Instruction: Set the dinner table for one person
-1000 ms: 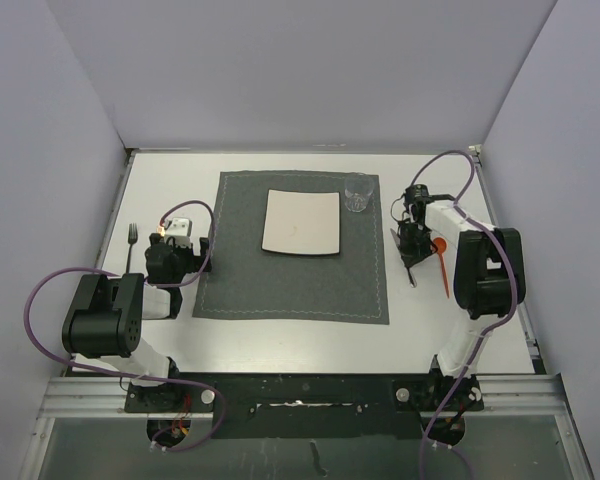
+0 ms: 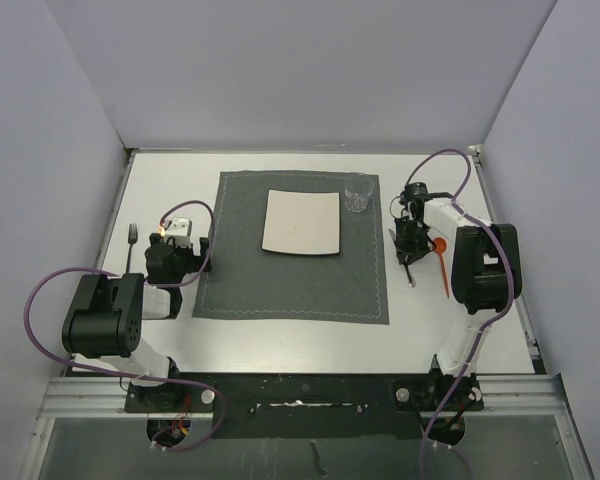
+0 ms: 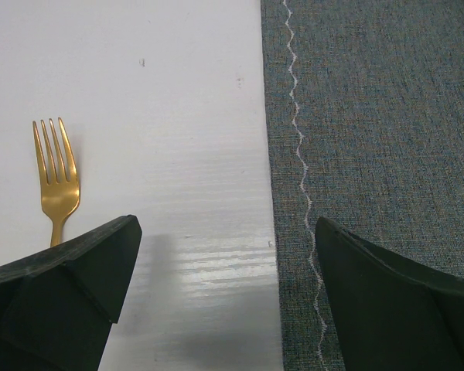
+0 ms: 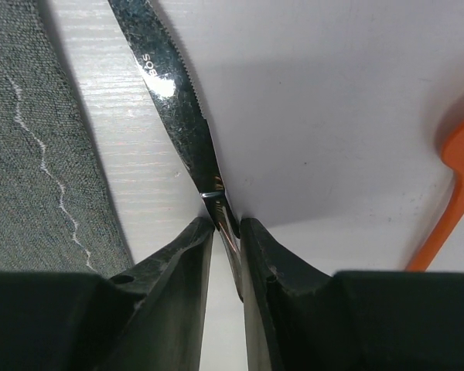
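Note:
A dark-bladed knife (image 4: 187, 127) lies on the white table just right of the placemat, its handle running between the fingertips of my right gripper. Those fingers stand close around the handle; whether both press on it cannot be told. In the top view the blade is partly covered by the right arm. My left gripper is open and empty over the placemat's left edge. To its left lies a gold fork (image 3: 59, 193), handle partly hidden by a finger. A pale square plate (image 2: 302, 222) rests on the grey placemat (image 2: 280, 290), with a clear glass (image 2: 358, 192) at upper right.
An orange-red spoon (image 4: 458, 174) lies on the table to the right of the knife, close to the right gripper. Bare white table (image 2: 300, 350) runs along the front of the placemat. Side walls close in both table ends.
The right arm has shifted very slightly left, staying at the knife. The left arm, plate, glass and fork look the same.

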